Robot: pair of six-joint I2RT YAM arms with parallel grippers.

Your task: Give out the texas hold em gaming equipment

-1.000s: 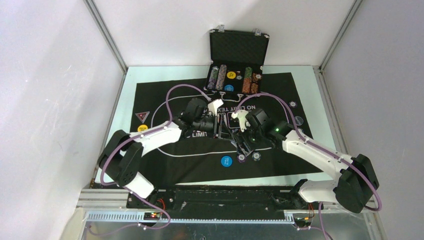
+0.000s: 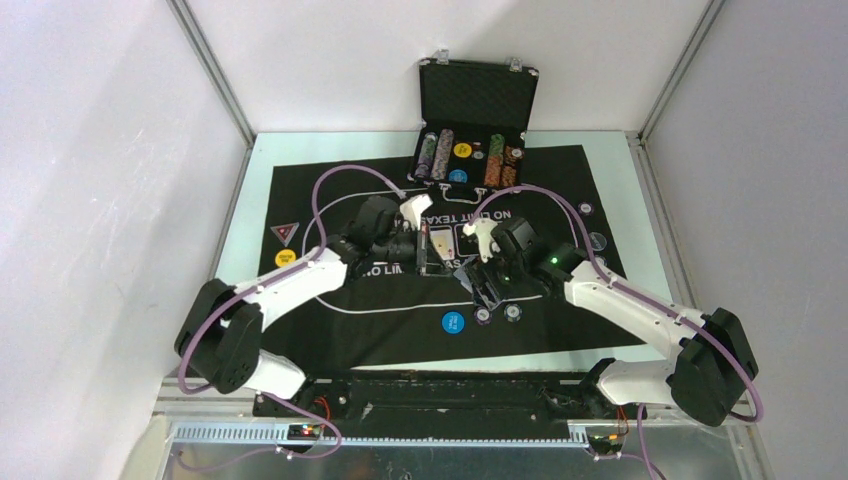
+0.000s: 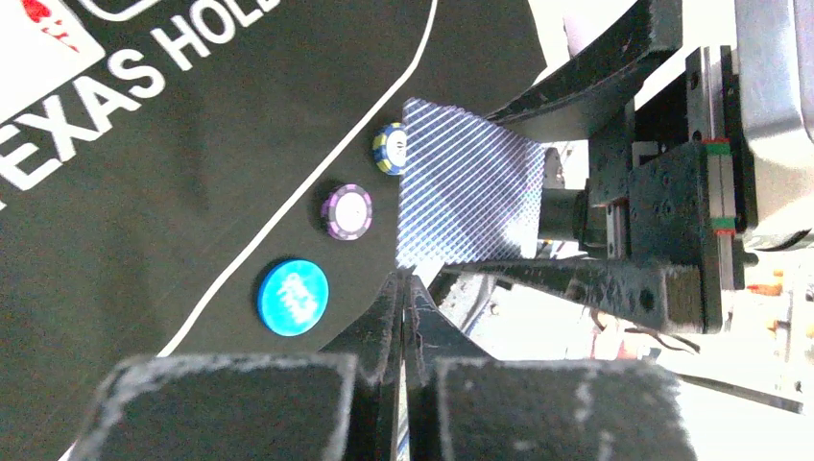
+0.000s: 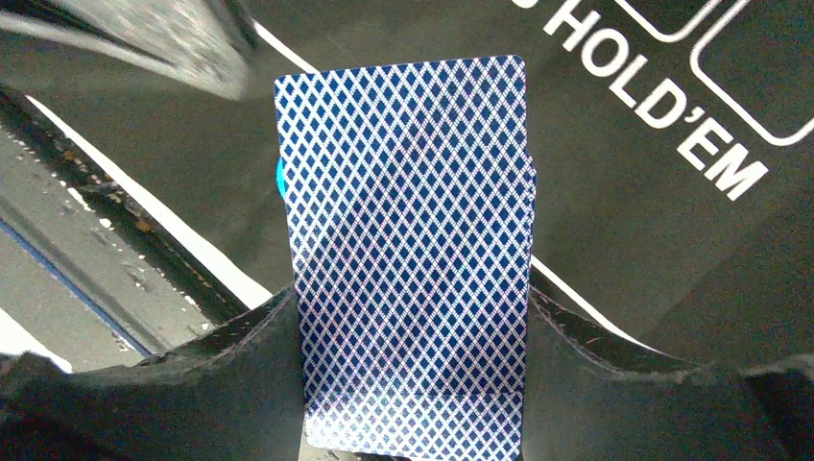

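Note:
A deck of cards with a blue-and-white lattice back [image 4: 413, 230] fills the middle of the right wrist view, gripped along its long sides. My right gripper is shut on it, clear of the mat. In the left wrist view, my left gripper has its fingertips pressed together, nothing between them. From above, the left gripper [image 2: 436, 272] stands just left of the deck. A blurred left finger [image 4: 206, 58] shows at the upper left of the right wrist view, apart from the deck.
A blue round button [image 2: 453, 322], a purple-edged chip [image 2: 483, 315] and another chip [image 2: 513, 312] lie near the mat's front. The open chip case [image 2: 478, 90] stands at the back. A yellow button [image 2: 286, 257] and a triangular marker [image 2: 285, 234] lie left.
My left gripper went from open beside the deck's edge to shut and empty, and has drawn back left. The right arm with the deck has hardly moved.

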